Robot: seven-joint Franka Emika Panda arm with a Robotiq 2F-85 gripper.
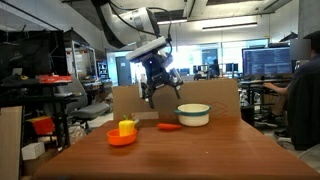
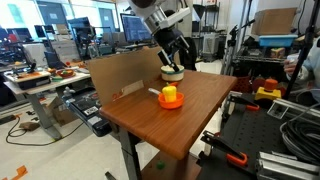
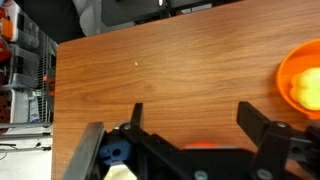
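Note:
My gripper (image 1: 165, 98) stands open above the table, fingertips well apart with nothing between them. In exterior view 1 a slim red object (image 1: 169, 126) lies on the table below it, just left of a pale pot with a green rim (image 1: 193, 115). Only a sliver of the red object (image 3: 205, 146) shows past the gripper in the wrist view. An orange bowl (image 1: 121, 140) with a yellow object (image 1: 127, 128) in it is nearer the table's left side. That bowl (image 3: 287, 74) appears at the right edge of the wrist view.
A brown cardboard panel (image 2: 130, 72) stands along the table's edge behind the pot. Much of the wooden tabletop (image 1: 190, 155) is bare, especially at the front and right. A person (image 1: 303, 95) sits at the far right, away from the table.

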